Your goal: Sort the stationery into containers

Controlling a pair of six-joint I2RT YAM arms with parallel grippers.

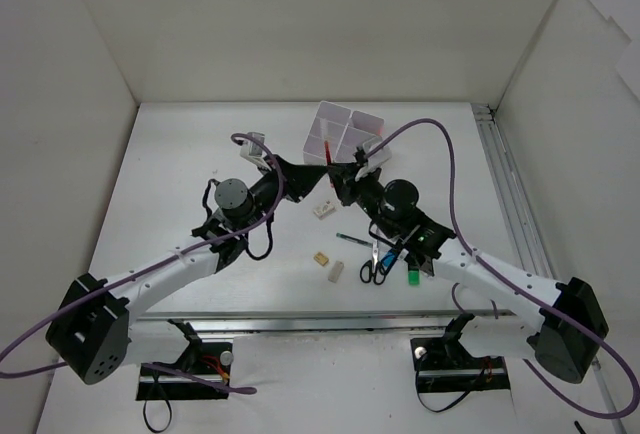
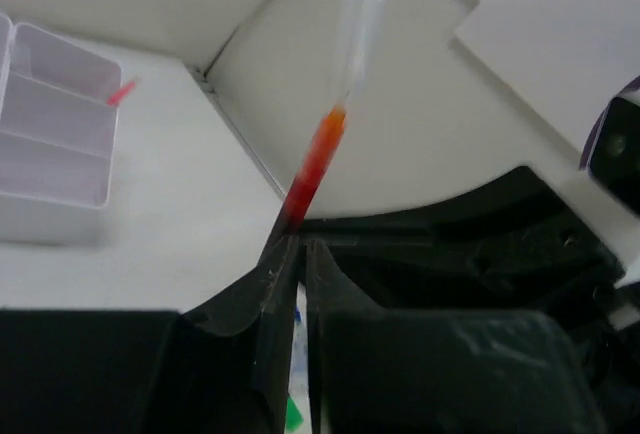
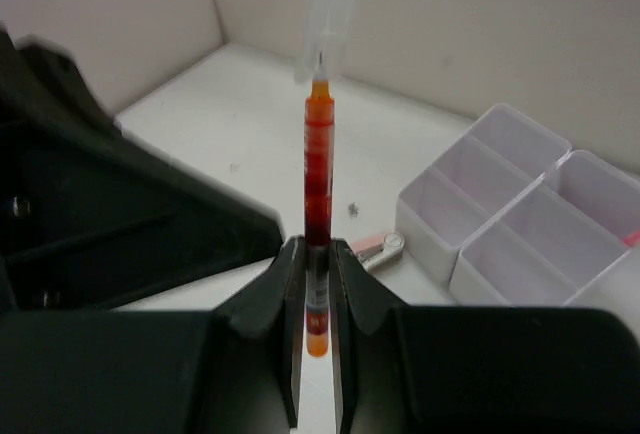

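Observation:
A red-orange pen with a clear top point(image 1: 326, 149) is upright between my two grippers, just in front of the white compartment container point(image 1: 350, 122). My left gripper point(image 1: 318, 170) is beside the pen, whose clear end rises above it in the left wrist view point(image 2: 318, 154). My right gripper point(image 1: 338, 172) meets it from the right, its fingertips round the pen's lower part in the right wrist view point(image 3: 318, 174); whether they grip it is unclear.
Scissors point(image 1: 374, 270), a dark pen point(image 1: 352, 239), a green item point(image 1: 413, 277), a yellow block point(image 1: 321, 258), an eraser point(image 1: 336, 271) and other small stationery lie on the table. The table's left side point(image 1: 150, 174) is clear.

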